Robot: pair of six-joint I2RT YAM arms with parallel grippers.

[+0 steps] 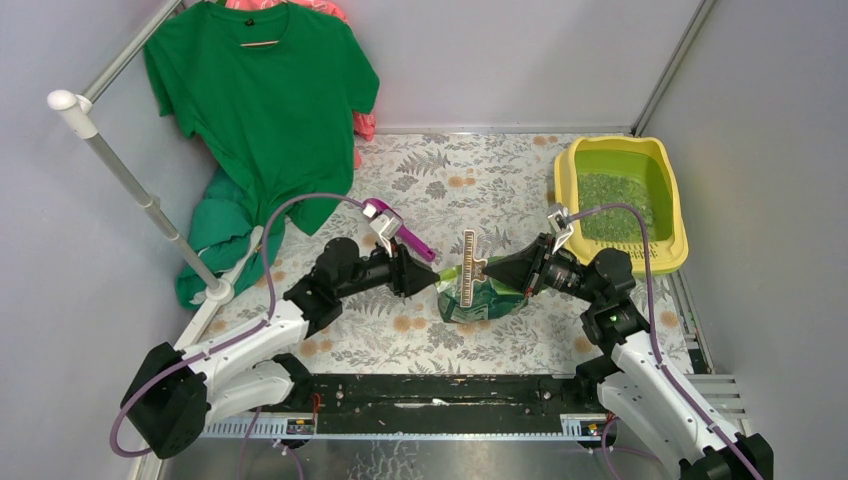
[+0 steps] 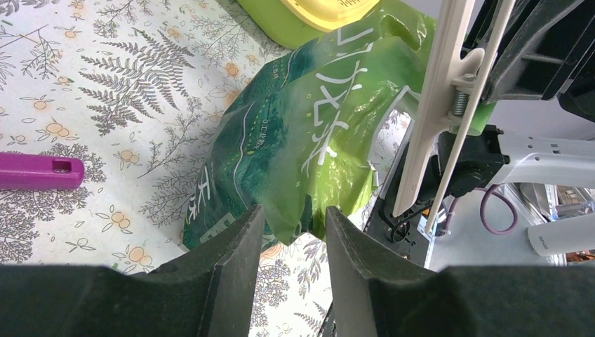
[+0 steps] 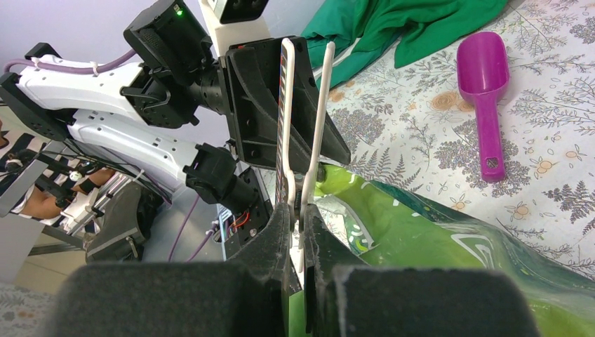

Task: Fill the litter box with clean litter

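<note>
The green litter bag [image 1: 487, 301] lies on the patterned mat between both arms. My right gripper is closed around the handle end of a long pale clip [image 1: 468, 268]. In the right wrist view the clip's two bars spread apart toward their far ends. At the bag's left end my left gripper stands open, with the green bag edge showing between and beyond its fingertips; contact is unclear. The yellow-rimmed litter box [image 1: 564, 190] at the back right holds a layer of green litter [image 1: 615, 197].
A purple scoop [image 3: 484, 67] rests on the mat behind the left gripper. Green shirts [image 1: 270, 95] hang from a rack [image 1: 130, 178] at the left. Clear mat lies in the back middle and in front of the bag.
</note>
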